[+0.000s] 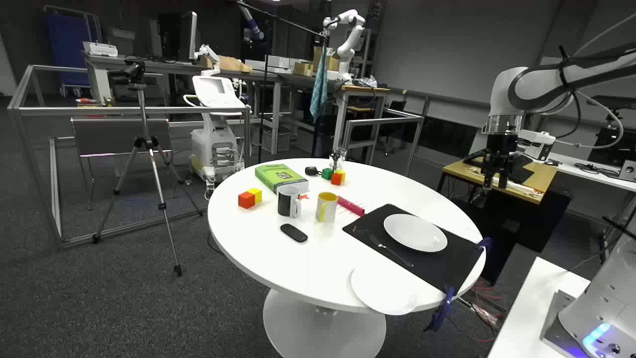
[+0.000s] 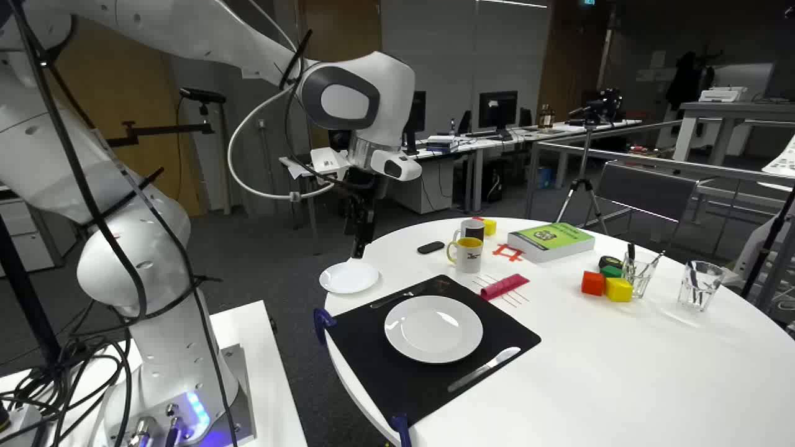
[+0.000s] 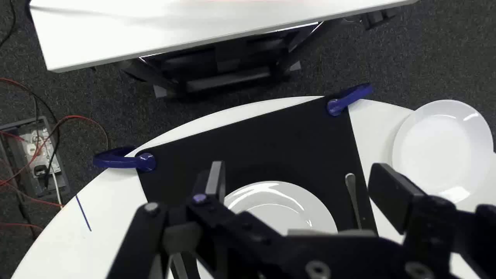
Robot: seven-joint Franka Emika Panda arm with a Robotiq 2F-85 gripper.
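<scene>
In the wrist view my gripper is open, its two fingers point(image 3: 216, 179) wide apart and nothing between them. It hangs in the air above the black placemat point(image 2: 417, 398), touching nothing. On the mat lies a white plate point(image 2: 433, 329), partly hidden by the gripper in the wrist view. A fork point(image 1: 387, 249) lies on one side of that plate and a knife point(image 2: 484, 369) on the other. Beside the mat, at the table's edge, rests a second white plate point(image 2: 348, 277).
Blue clamps point(image 3: 348, 100) pin the mat at the table edge. Farther off stand two mugs point(image 1: 326, 207), a black oblong object point(image 1: 293, 232), a green book point(image 1: 280, 177), coloured blocks point(image 2: 593, 283), a red roll point(image 2: 505, 287) and glasses point(image 2: 700, 285). Much of the white tabletop point(image 2: 574, 365) is clear.
</scene>
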